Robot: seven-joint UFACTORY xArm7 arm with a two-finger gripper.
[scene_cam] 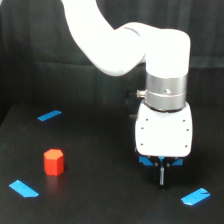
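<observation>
The white robot arm reaches down from the top to my gripper (161,172), low in front of a blue object (174,160) on the black surface, right of centre. The gripper's body hides much of that blue object, and the fingers are too small and dark to show how they stand or whether anything is between them.
A red hexagonal block (54,161) stands at the left. Blue strips lie at the lower left (23,188), upper left (49,114) and lower right (195,197). The middle of the dark surface is clear.
</observation>
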